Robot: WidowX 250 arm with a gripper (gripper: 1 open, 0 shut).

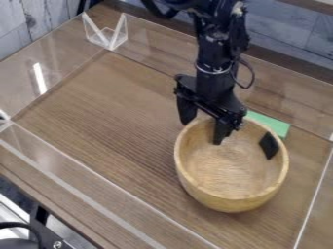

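A black robot gripper (pixel 208 117) points down at the back rim of a large tan oval bowl (pixel 228 180), its two fingers spread open, one at the rim's left side and one just inside the bowl. I see nothing held between them. A small black object (pixel 271 147) rests against the bowl's inner right wall.
A green flat piece (pixel 270 124) lies behind the bowl at right. A clear V-shaped stand sits at the back left. The wooden table's left and middle (pixel 104 126) are clear. Black cables lie at the lower left edge.
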